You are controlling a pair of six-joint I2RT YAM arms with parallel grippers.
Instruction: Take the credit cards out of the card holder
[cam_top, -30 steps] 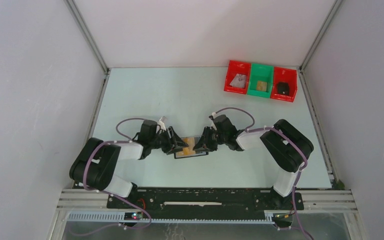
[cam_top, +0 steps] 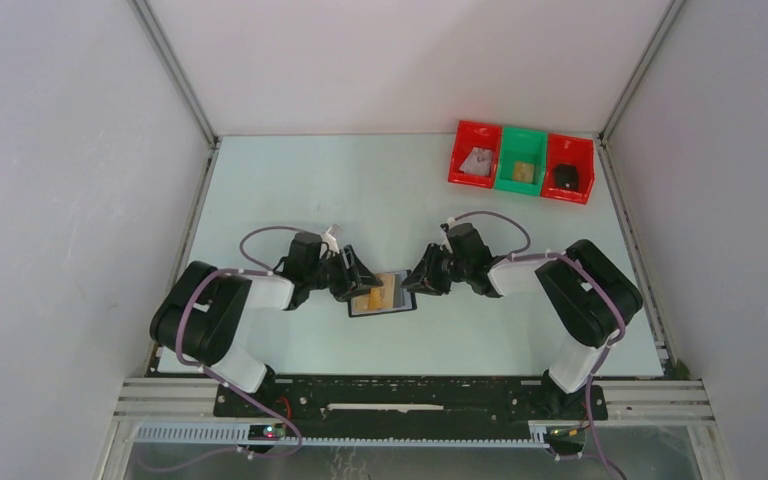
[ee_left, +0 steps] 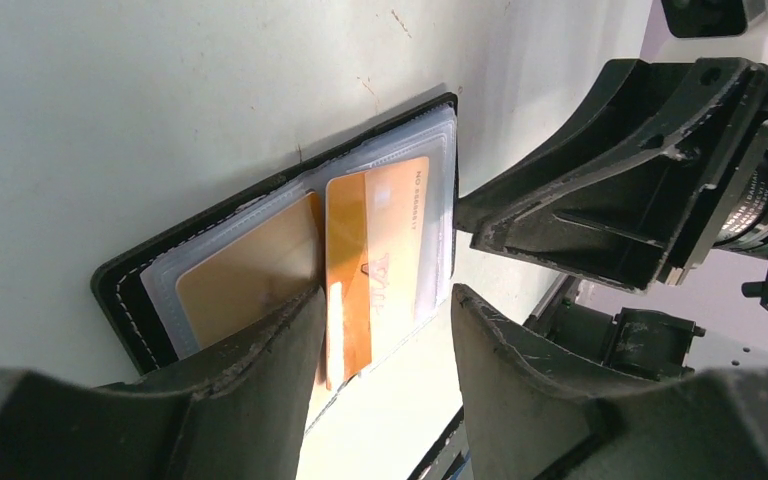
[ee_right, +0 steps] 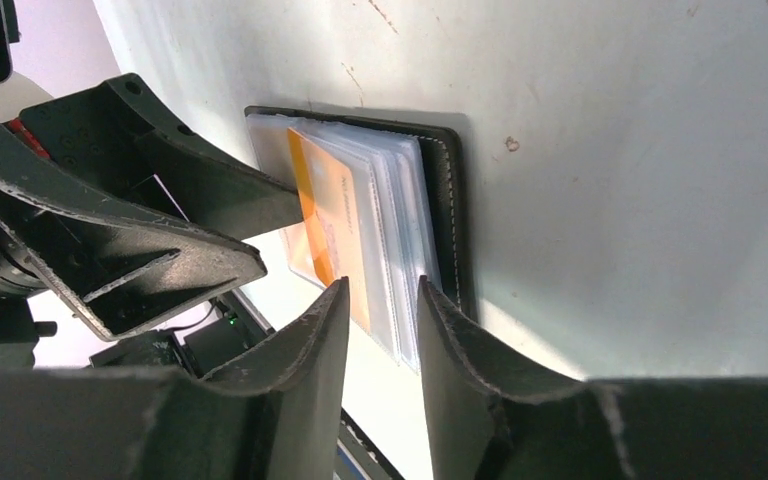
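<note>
The black card holder (ee_left: 130,300) lies open on the table, with clear plastic sleeves (ee_right: 400,230) and an orange card (ee_left: 385,250) inside, beside a plain tan card (ee_left: 240,270). My left gripper is open over the holder, one finger over the tan card, the other near the orange card's edge. My right gripper stands part open at the holder's sleeved edge, the sleeves showing between its fingertips. I cannot tell whether it touches them.
Red and green trays (cam_top: 516,140) at the back right hold small items, among them a black object (cam_top: 566,176). The rest of the white table (cam_top: 370,180) is clear.
My right gripper has moved to the right, toward the holder's right edge. The left gripper has shifted slightly up in the top view. The holder has not visibly moved.
</note>
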